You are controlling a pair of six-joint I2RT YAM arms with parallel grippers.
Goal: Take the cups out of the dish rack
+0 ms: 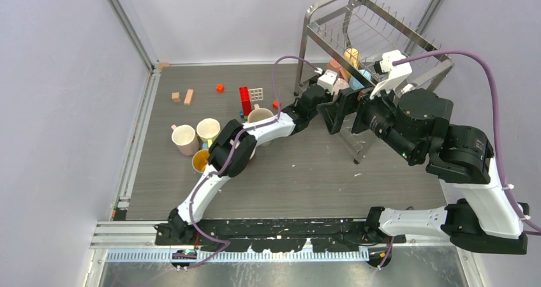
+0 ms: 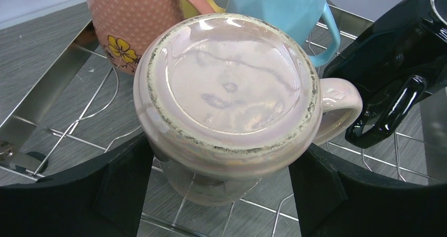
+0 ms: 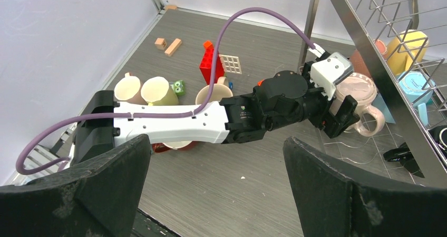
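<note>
An upturned pale pink mug (image 2: 229,84) stands on the rack's lower wire shelf, between the fingers of my left gripper, which touch or nearly touch its sides; whether they grip it I cannot tell. Behind it are a salmon flowered mug (image 2: 132,16), a yellow mug (image 3: 400,55), a light blue mug (image 2: 274,8) and a black mug (image 2: 390,58). My right gripper is open and empty, held high near the rack's near side in the top view.
Several removed cups (image 1: 185,140) stand on the table's left, beside red bricks (image 1: 245,101) and small wooden blocks. The table's front middle is clear. The rack's steel upper shelf frame (image 3: 369,63) overhangs the mugs.
</note>
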